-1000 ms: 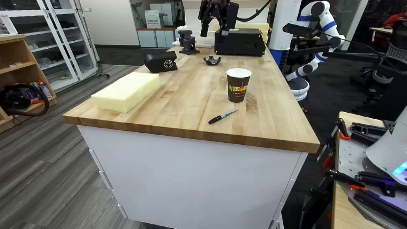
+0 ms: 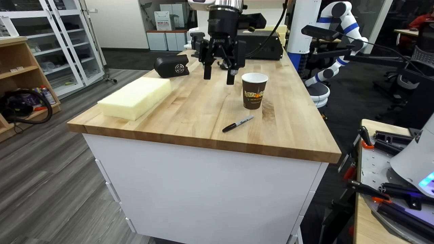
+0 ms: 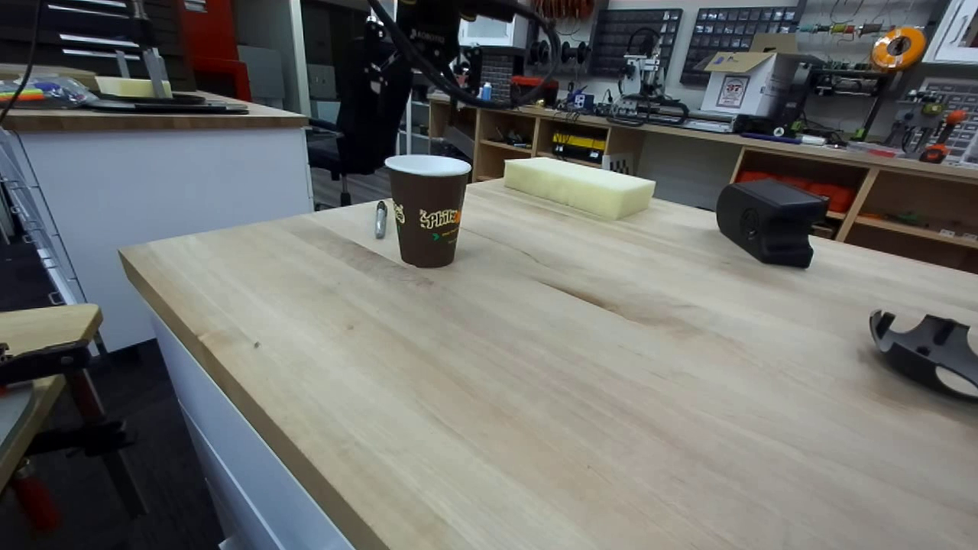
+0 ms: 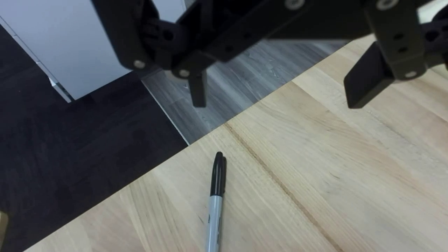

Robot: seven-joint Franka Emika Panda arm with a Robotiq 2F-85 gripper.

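My gripper (image 2: 219,79) hangs open above the wooden tabletop, nothing between its fingers. A marker (image 2: 238,123) with a black cap and grey barrel lies flat near the front edge, just in front of a brown paper cup (image 2: 254,92). The cup stands upright with a white rim and is also seen in exterior view 2. In the wrist view the same marker (image 4: 216,201) lies below the fingers, apart from them, its lower end cut off by the frame. The cup is out of that view. In exterior view 2 the fingers are in frame, near the top, behind the cup.
A pale yellow foam block (image 2: 135,97) lies at the table's left. Behind it sits a black moulded part (image 2: 171,66), and a curved black piece (image 3: 932,353) lies farther along. A black box (image 2: 260,45) stands at the back. The tabletop between foam and cup is bare.
My gripper has come down and toward the front of the table, now hanging in front of the curved piece and the black box. The marker, cup and foam have not moved.
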